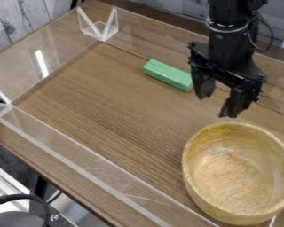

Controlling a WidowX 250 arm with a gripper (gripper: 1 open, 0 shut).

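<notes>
The black robot arm reaches in from the top right, with its gripper (pixel 220 96) hanging open over the wooden table above a large yellow bowl (pixel 233 177). Nothing shows between its fingers. A green block (pixel 167 74) lies on the table just left of the gripper, apart from it.
A clear plastic container or holder (pixel 98 24) stands at the back left. The left and middle of the wooden table (pixel 97 106) are otherwise bare. A black cable or fixture (pixel 20 208) is at the bottom left corner, off the table.
</notes>
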